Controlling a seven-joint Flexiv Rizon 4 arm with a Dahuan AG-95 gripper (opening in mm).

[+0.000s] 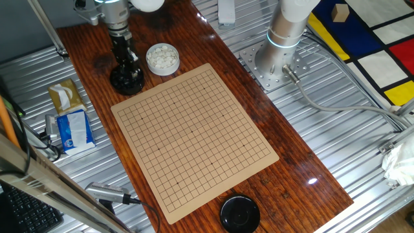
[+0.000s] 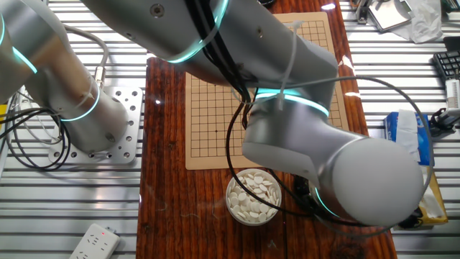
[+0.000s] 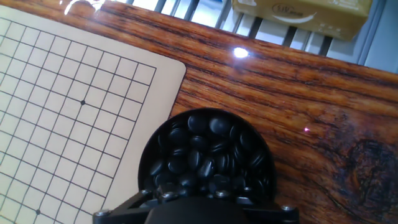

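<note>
A round black bowl [image 3: 268, 155] filled with glossy black stones [image 3: 194, 158] stands just off one corner of the pale Go board [image 3: 62, 93]. My gripper is over this bowl, its fingers reaching in at the lower edge of the wrist view. The tips blend into the dark stones, so whether they are apart or together, or hold a stone, is unclear. From exterior view 1, the gripper [image 1: 131, 70] points down into the same bowl [image 1: 121, 85]. No stones show on the board [image 1: 194, 139].
Beside the black bowl is a white bowl of white stones [image 1: 162, 59]. An upturned-looking black dish or lid [image 1: 239, 214] lies past the board's opposite edge. Tissue packs [image 1: 76, 131] sit off the table. The right strip of wood is clear.
</note>
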